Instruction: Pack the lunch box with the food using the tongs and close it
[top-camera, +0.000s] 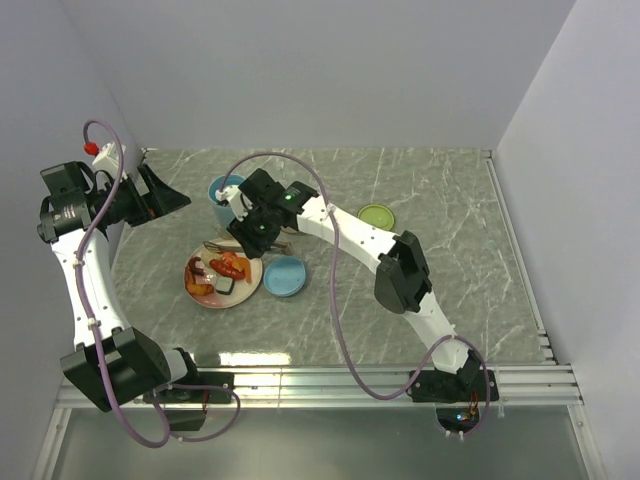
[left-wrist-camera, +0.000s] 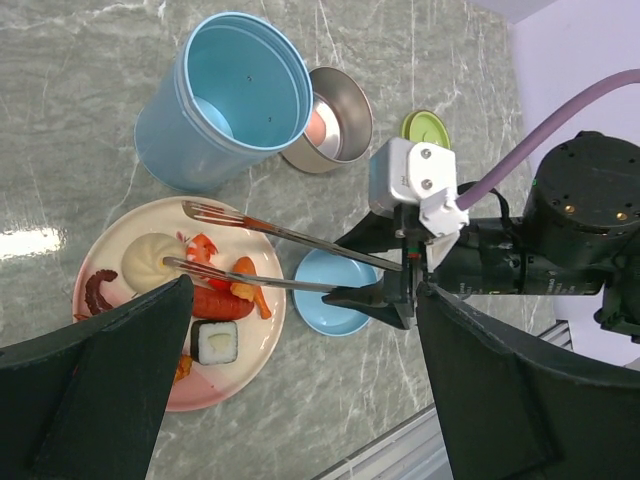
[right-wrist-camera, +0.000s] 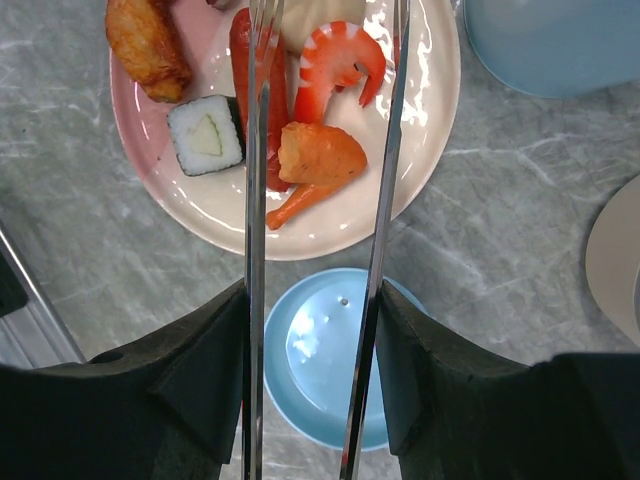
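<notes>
A plate (left-wrist-camera: 130, 225) holds sausage (right-wrist-camera: 243, 50), shrimp (right-wrist-camera: 330, 65), sushi (right-wrist-camera: 200, 137), orange drumstick-like food (right-wrist-camera: 320, 155) and other pieces. My right gripper (top-camera: 255, 235) holds metal tongs (left-wrist-camera: 275, 230), whose two prongs extend over the food, slightly apart; whether they touch any piece is unclear. My left gripper (top-camera: 160, 200) stands open above the table at the left, nothing visible between its fingers.
A blue cup (left-wrist-camera: 165, 135) stands behind the plate, a steel bowl (left-wrist-camera: 355, 120) beside it with something pink inside, a blue dish (left-wrist-camera: 330, 310) right of the plate, a green lid (top-camera: 376, 216) farther right. The table's far right is clear.
</notes>
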